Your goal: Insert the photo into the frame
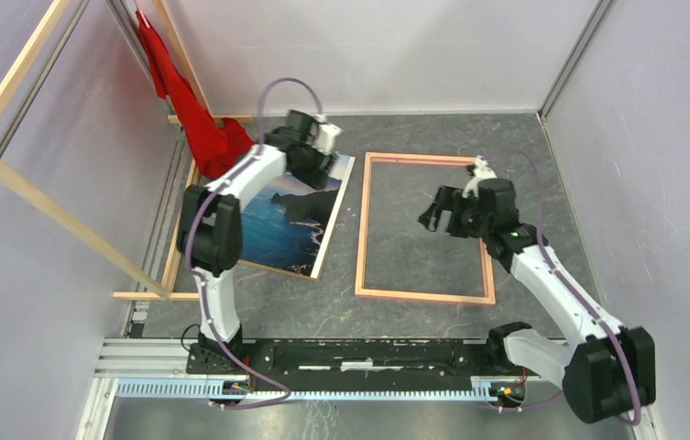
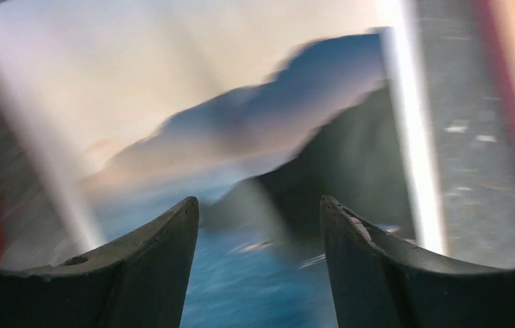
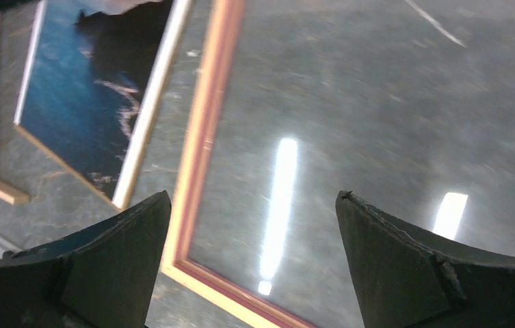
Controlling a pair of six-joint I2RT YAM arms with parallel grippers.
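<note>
The photo, a seascape print with white side borders, lies flat on the floor at the left. To its right rests the empty wooden frame, the bare floor showing inside it. My left gripper is over the upper right part of the photo; in the left wrist view its fingers stand part open with nothing between them, the photo blurred below. Over the right half of the frame hovers my right gripper, open and empty, with the frame's wood showing in the right wrist view.
A red cloth hangs from a wooden rack along the left side. Walls close off the back and right. Floor between the frame and the right wall is clear.
</note>
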